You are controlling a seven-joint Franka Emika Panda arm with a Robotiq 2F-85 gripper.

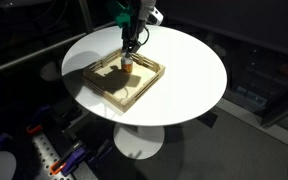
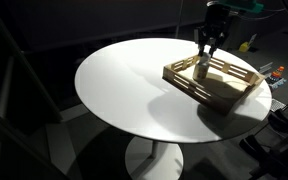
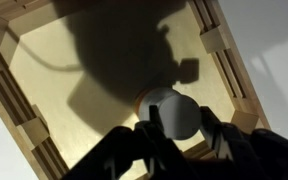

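An orange bottle with a white cap point(image 1: 127, 66) is inside the shallow wooden crate point(image 1: 131, 101), towards its far side. In exterior view 2 the same bottle point(image 2: 201, 68) looks upright. My gripper point(image 1: 132, 49) reaches down over it from above. From the wrist, the round white cap point(image 3: 180, 117) lies between the dark fingers of my gripper, which is shut on it. Whether the bottle's base touches the crate floor cannot be told, and most of its body is hidden under the cap in the wrist view.
The crate's slatted walls point(image 2: 195, 90) surround the bottle closely on the far side. Elsewhere the crate floor point(image 3: 59, 75) is empty. A round white table point(image 1: 196, 85) carries the crate, with a wide bare area beside it.
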